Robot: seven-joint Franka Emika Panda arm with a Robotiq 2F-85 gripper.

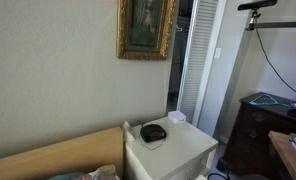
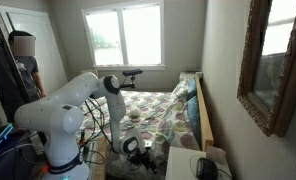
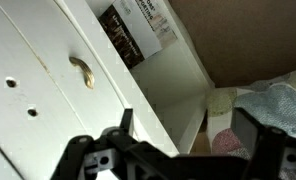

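Note:
In the wrist view my gripper is open, with nothing between its fingers. Beyond it is a white nightstand with a drawer front (image 3: pixel 63 70) that carries a curved brass handle (image 3: pixel 83 72). An open white compartment beside that front holds a dark booklet (image 3: pixel 125 35) and a printed paper (image 3: pixel 154 20). The same white nightstand (image 1: pixel 168 155) stands against the wall in exterior view 1. Exterior view 2 shows the white arm (image 2: pixel 63 130) low beside the bed; its fingertips are hard to make out there.
On the nightstand top lie a black object (image 1: pixel 153 132) and a small white box (image 1: pixel 176 117). A patterned quilt (image 2: pixel 153 110) covers the bed; grey cloth (image 3: pixel 273 105) lies close to the right finger. A dark dresser (image 1: pixel 253 125) stands at the right.

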